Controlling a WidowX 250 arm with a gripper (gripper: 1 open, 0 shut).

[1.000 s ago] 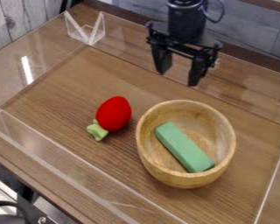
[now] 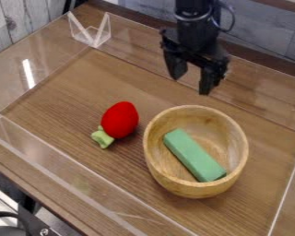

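My gripper (image 2: 192, 69) is at the top centre, pointing down over the bare wooden table, its dark fingers spread apart. A wooden bowl (image 2: 225, 134) at the lower right holds a green block (image 2: 194, 155). To its left lies a red oval object (image 2: 119, 119) with a small pale green piece (image 2: 103, 136) at its lower end. The gripper is behind the bowl, apart from these things.
The table (image 2: 64, 74) is mostly bare across the upper left and at the right. A clear V-shaped stand is at the top left near the table's edge. Dark items show at the lower left corner.
My gripper has shifted a little and changed its angle near the top centre. The bowl, block and red object have not visibly moved.
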